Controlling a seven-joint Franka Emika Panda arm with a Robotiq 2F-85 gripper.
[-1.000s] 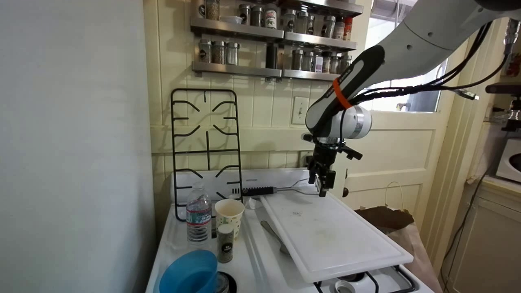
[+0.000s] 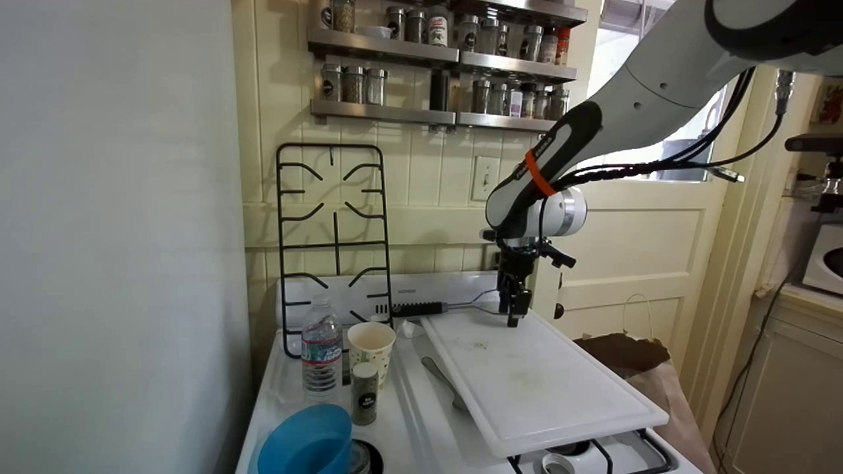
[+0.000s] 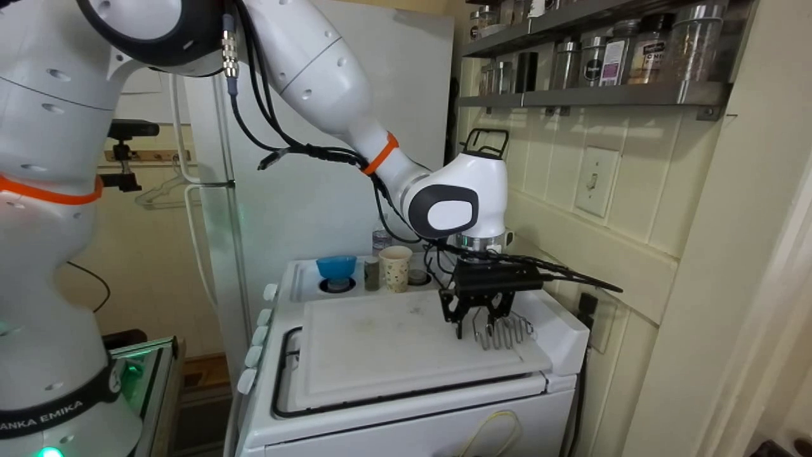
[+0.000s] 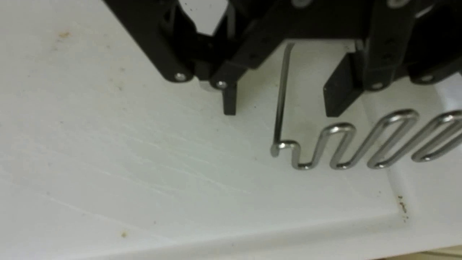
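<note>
A potato masher lies along the back of the stove, its black handle [image 2: 417, 309] towards the left in the first exterior view. Its zigzag wire head [image 3: 502, 332] is over the back corner of the white cutting board [image 2: 545, 379]. Low above that corner is my gripper [image 2: 512, 320], pointing down with its fingers part open. In the wrist view, one straight wire rod [image 4: 281, 95] of the masher shows in the gap between the fingers, apart from both. The gripper holds nothing.
To the board's left stand a water bottle [image 2: 322, 351], a paper cup [image 2: 371, 340], a spice jar [image 2: 364, 395] and a blue bowl [image 2: 304, 442]. A spoon [image 2: 446, 383] lies beside the board. A black burner grate [image 2: 334, 246] leans against the wall. Most of the board is bare.
In the first exterior view, my arm and gripper have shifted left and slightly lower, closer to the board. The masher and the other objects look unmoved.
</note>
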